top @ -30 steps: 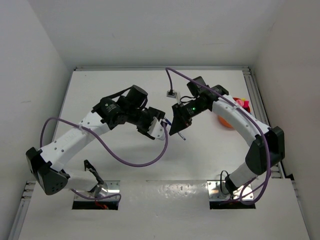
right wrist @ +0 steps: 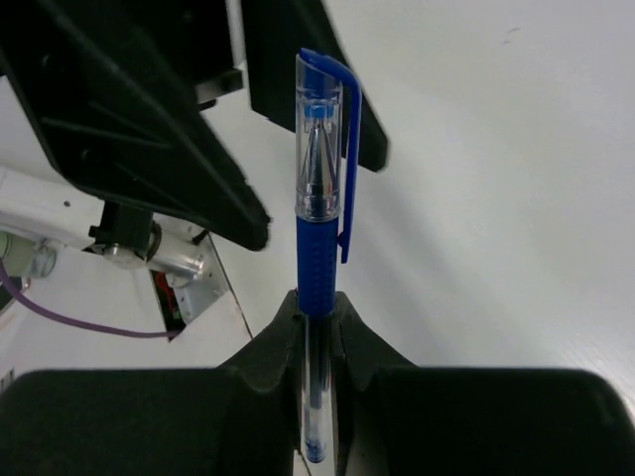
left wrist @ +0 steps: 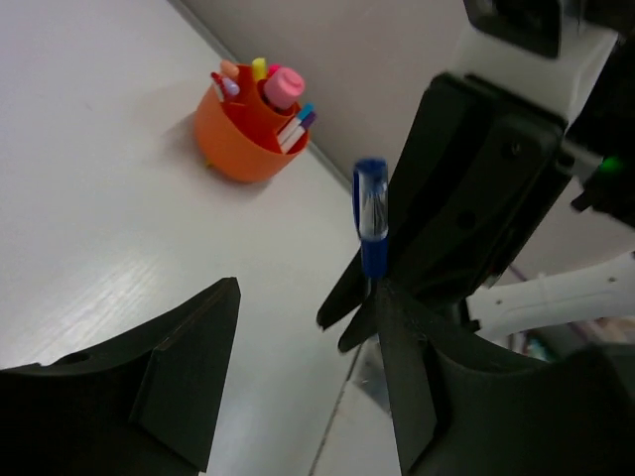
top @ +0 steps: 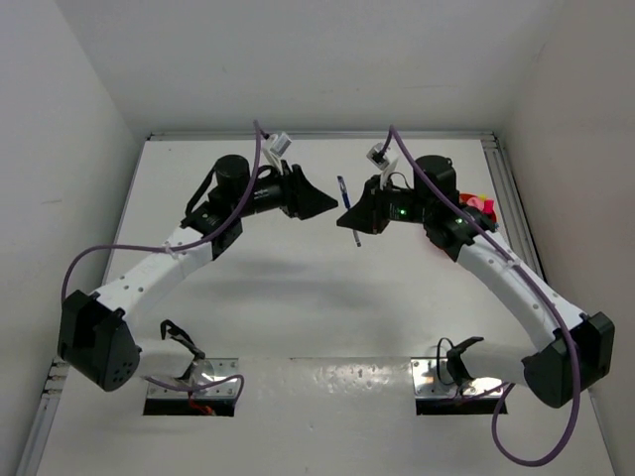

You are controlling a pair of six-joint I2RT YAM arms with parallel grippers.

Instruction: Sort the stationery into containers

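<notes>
A blue gel pen (top: 342, 190) with a clear barrel and clipped cap stands out from my right gripper (top: 359, 218), which is shut on it; in the right wrist view the pen (right wrist: 317, 258) is upright between the fingers. My left gripper (top: 316, 203) is open, its fingers apart just left of the pen and not touching it. In the left wrist view the pen's top (left wrist: 372, 213) shows just beyond the left fingers. An orange organiser (left wrist: 233, 149) holds several pens, markers and a pink item at the right of the table, partly hidden by the right arm in the top view.
The table (top: 258, 307) is clear in the middle and on the left. Walls enclose it at the back and sides, with a metal rail (top: 508, 198) along the right edge.
My left gripper has moved back and straightened from its tilted pose near the pen. The right arm has shifted toward the back, carrying the pen.
</notes>
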